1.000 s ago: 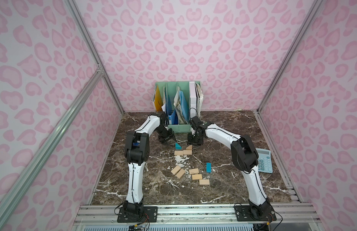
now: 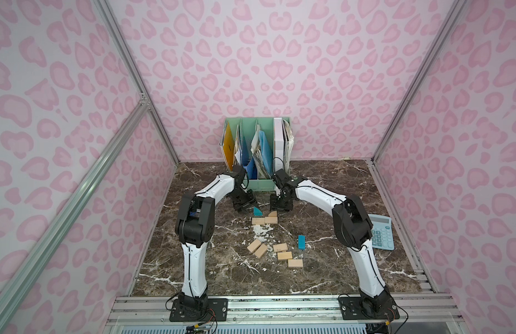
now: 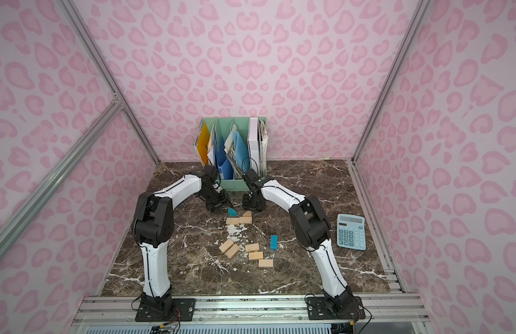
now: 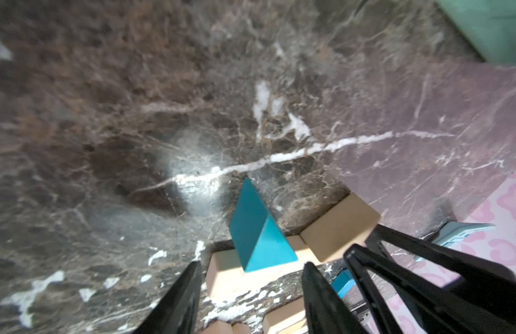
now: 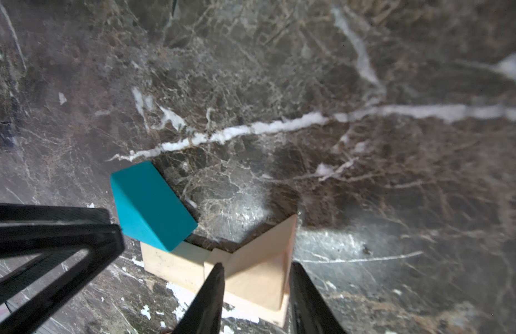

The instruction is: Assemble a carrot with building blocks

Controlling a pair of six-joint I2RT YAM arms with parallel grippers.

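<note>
A blue triangular block (image 4: 258,239) stands behind the left one of two wooden blocks (image 2: 264,220) set end to end. My left gripper is open, its fingers to either side of the blue block's near face; no contact shows. On the right of the pair, a wooden triangular block (image 5: 260,272) stands tilted edge up. My right gripper is part open, with this block between or just beyond its fingertips; whether they touch it I cannot tell. In the top left view both grippers hover close together above these pieces.
Nearer the front lie several loose wooden blocks (image 2: 284,256) and a blue rectangular block (image 2: 301,242). A green file holder (image 2: 259,185) stands close behind both grippers. At the far right is a calculator (image 3: 351,231). Table to both sides is otherwise clear.
My left gripper has come slightly forward and right, closer to the blue triangular block. The right arm has moved only slightly. The blocks look unmoved.
</note>
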